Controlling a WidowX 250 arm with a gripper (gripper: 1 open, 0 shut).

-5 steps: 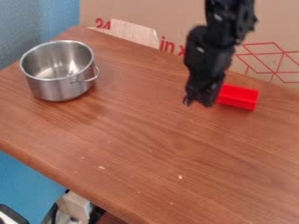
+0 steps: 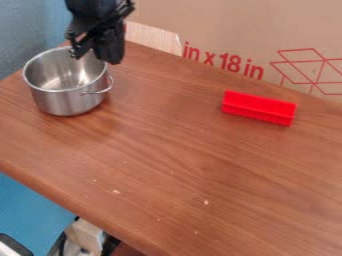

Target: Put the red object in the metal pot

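The red object (image 2: 259,108), a long block, lies on the wooden table at the right, near the cardboard at the back. At the left stands the metal pot (image 2: 64,96), upright, with its wire handle turned to the right. My dark gripper (image 2: 94,48) hangs over the pot's back right rim and covers part of it. Nothing red shows at its fingers, and the red block is well apart from it. Whether the fingers are apart or together is too dark to make out.
Printed cardboard (image 2: 247,40) closes off the back of the table. A blue surface (image 2: 30,212) lies beyond the left edge, with a white and black device (image 2: 86,236) at the lower left. The middle and front of the wooden table (image 2: 201,180) are clear.
My gripper has swung left, from in front of the red block, past the middle, to over the pot. Block and pot have stayed where they were.
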